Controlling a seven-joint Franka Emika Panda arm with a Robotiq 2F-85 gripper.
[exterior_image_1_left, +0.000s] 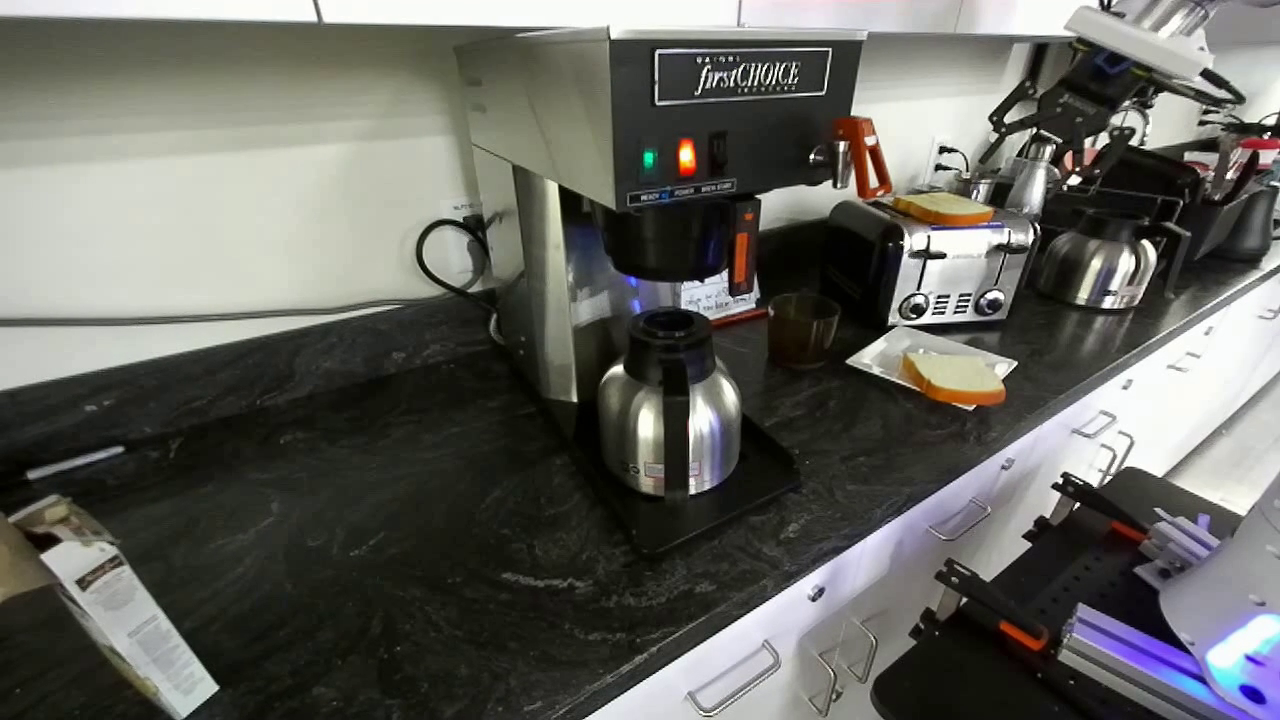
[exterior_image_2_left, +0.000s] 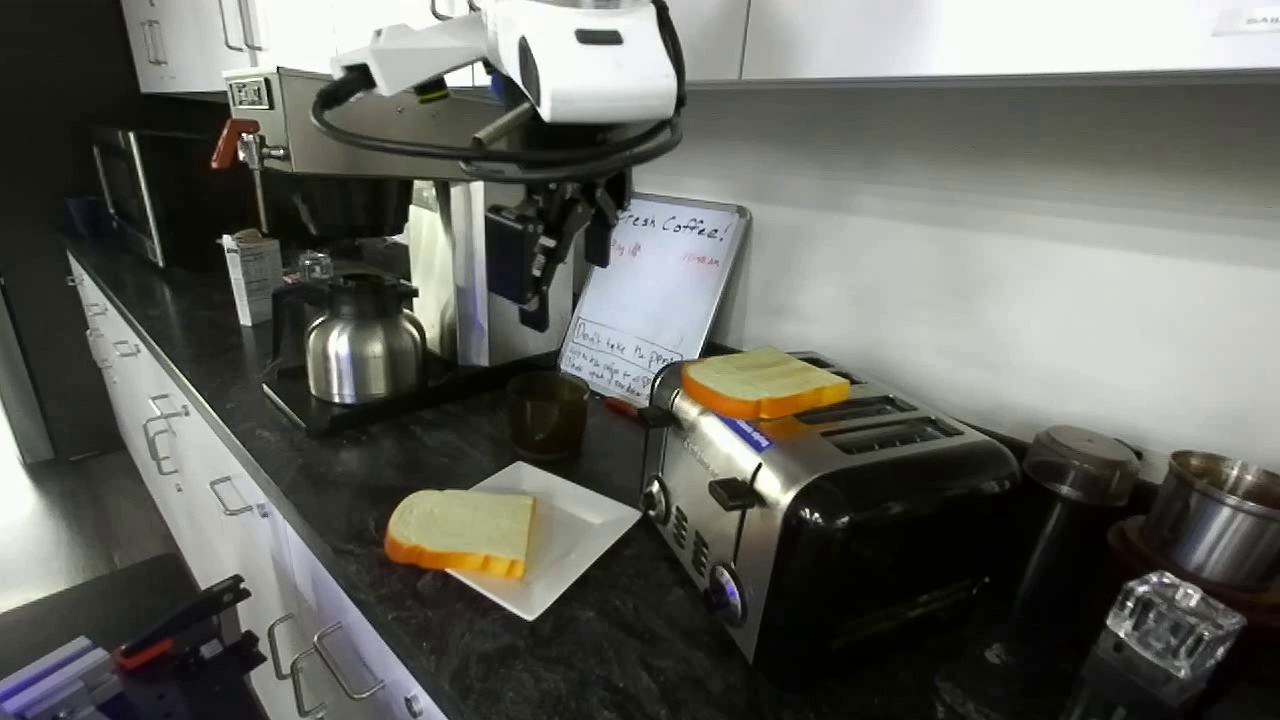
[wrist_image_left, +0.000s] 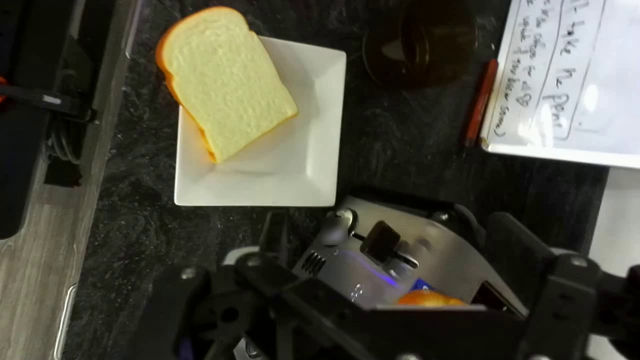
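Note:
My gripper (exterior_image_1_left: 1053, 154) hangs open in the air above the counter, nothing between its fingers. In the wrist view the toaster (wrist_image_left: 354, 270) lies below and between the spread fingers. One bread slice (exterior_image_2_left: 765, 382) lies flat on top of the toaster, over the slots at one end; only its crust (wrist_image_left: 429, 298) shows past the gripper in the wrist view. A second bread slice (wrist_image_left: 225, 81) rests on the square white plate (wrist_image_left: 258, 189), overhanging its edge. My gripper is apart from both slices.
A brown cup (exterior_image_2_left: 547, 414) stands near the plate, with a whiteboard (exterior_image_2_left: 660, 288) leaning behind. The coffee maker (exterior_image_1_left: 540, 108) holds a steel carafe (exterior_image_1_left: 648, 420). Another carafe (exterior_image_1_left: 1098, 264) stands beyond the toaster. Cabinets (exterior_image_2_left: 960, 36) overhang the counter.

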